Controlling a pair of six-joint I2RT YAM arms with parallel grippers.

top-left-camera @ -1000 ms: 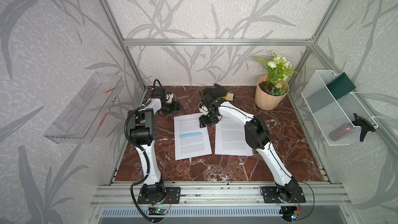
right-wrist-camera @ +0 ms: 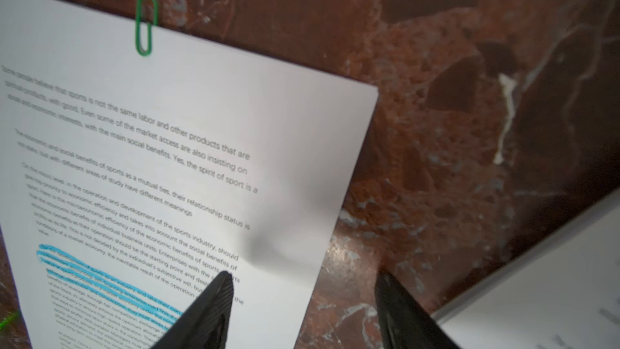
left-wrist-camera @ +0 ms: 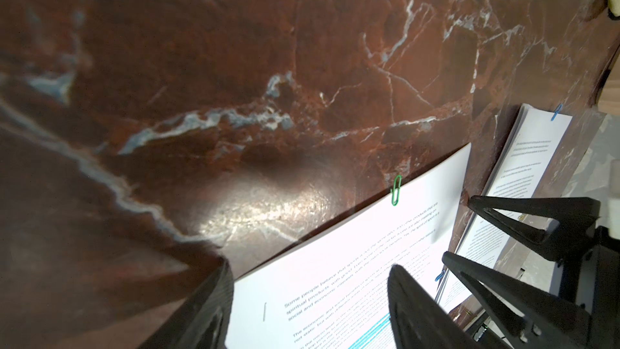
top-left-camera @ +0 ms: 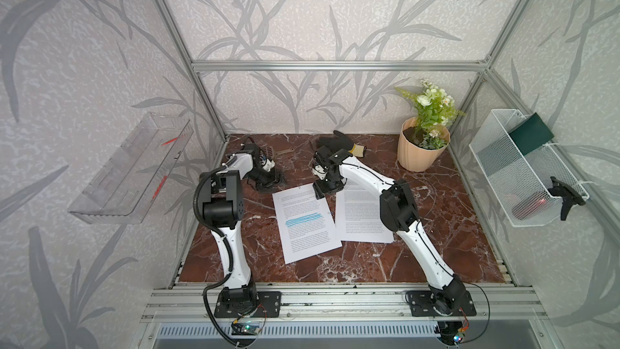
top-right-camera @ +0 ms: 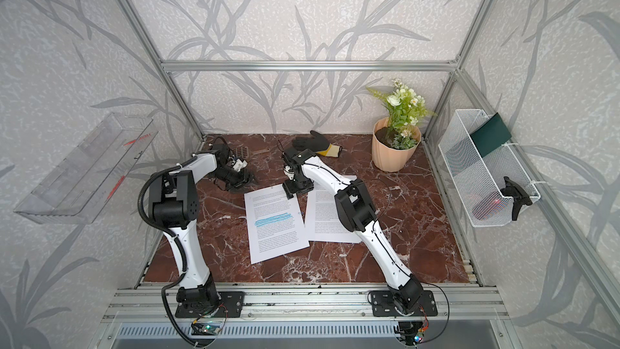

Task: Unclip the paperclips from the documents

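The left document (top-left-camera: 304, 239), a white printed sheet or stack with blue highlighting, lies tilted on the table. A green paperclip (right-wrist-camera: 146, 24) sits across its top edge; another green clip (right-wrist-camera: 9, 320) shows at its left edge. My left gripper is at its top left corner, one finger beside the corner, the fingers well apart. Over the top right of that page stands my right gripper, its fingers apart and no clip between them. On the right document (left-wrist-camera: 532, 148) are a blue clip (left-wrist-camera: 556, 111) at the top and another blue clip (left-wrist-camera: 440, 276) at the side.
A dark glove (top-left-camera: 335, 142) lies behind the right gripper. A plant pot (top-left-camera: 416, 148) stands at the back right. A clear bin (top-left-camera: 132, 171) hangs left and a white mesh basket (top-left-camera: 516, 174) right. The table front is clear.
The left document has slid toward the front and turned, its lower end swinging right onto the right document's corner. My left gripper has come slightly forward. The right gripper has hardly moved.
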